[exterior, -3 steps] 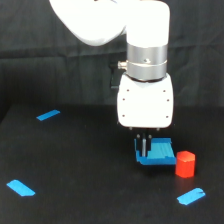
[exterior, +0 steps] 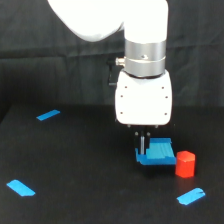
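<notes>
My white gripper (exterior: 143,150) points straight down over a small blue tray (exterior: 158,158), its dark fingers in front of or above the tray's left part. The fingers look close together, but they are too small and dark to show whether a gap lies between them. Whether they touch the tray or hold anything is unclear. Just right of the tray stands a red block (exterior: 185,164), apart from the fingers.
Flat blue pieces lie on the black table: one at the back left (exterior: 48,115), one at the front left (exterior: 20,188) and one at the front right (exterior: 191,196). The table's middle left is clear.
My gripper has shifted very slightly up and to the left. The tray, the red block and the blue pieces stay where they were.
</notes>
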